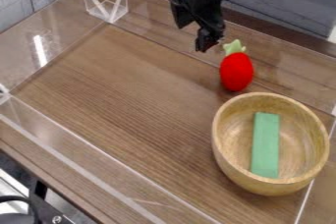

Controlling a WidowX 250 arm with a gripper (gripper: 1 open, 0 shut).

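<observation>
My black gripper (203, 33) hangs at the top centre, open and empty, just up and left of a red pepper-like object (237, 71) with a pale green stem. Below them a wooden bowl (237, 191) holds a green rectangular block (265, 144).
A clear plastic piece (108, 4) stands at the upper left, with another at the left edge. A dark object is cut off at the bottom left corner. The middle and left of the wooden table are otherwise bare.
</observation>
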